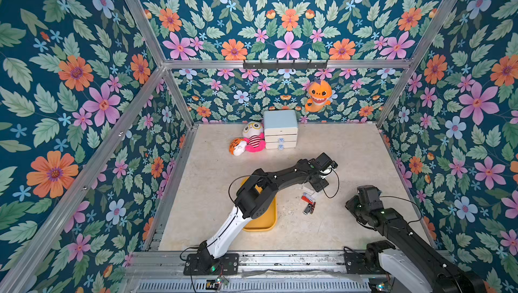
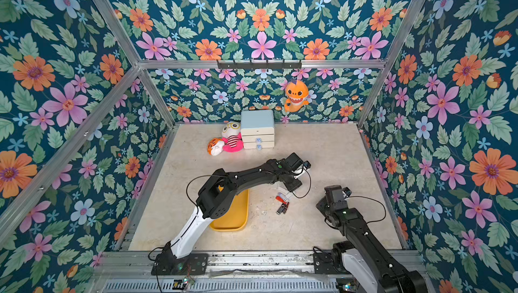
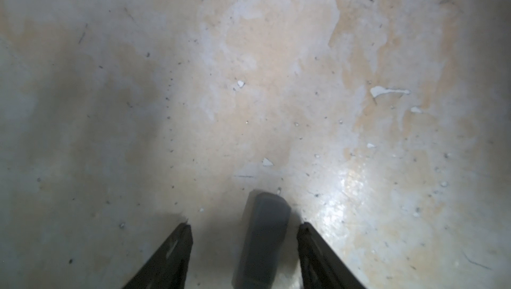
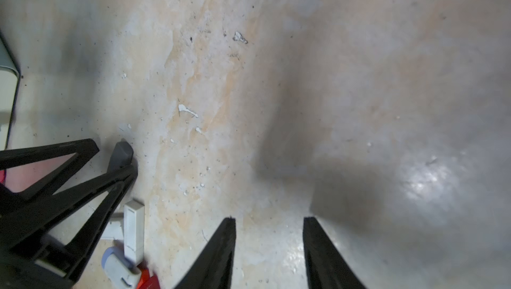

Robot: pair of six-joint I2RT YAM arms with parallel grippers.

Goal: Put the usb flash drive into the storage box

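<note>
A dark grey flash drive lies flat on the table in the left wrist view. My left gripper is open around it, one finger on each side with gaps between. In the right wrist view the end of the same drive shows by the left gripper's fingers; the top views hide it behind the left arm. The yellow box stands front left, partly covered by that arm. My right gripper hangs open and empty over bare table on the right.
Several small items, including a red one and a white stick, lie just in front of the left gripper. A blue-topped drawer unit and a pink plush toy stand at the back. The table's right rear is clear.
</note>
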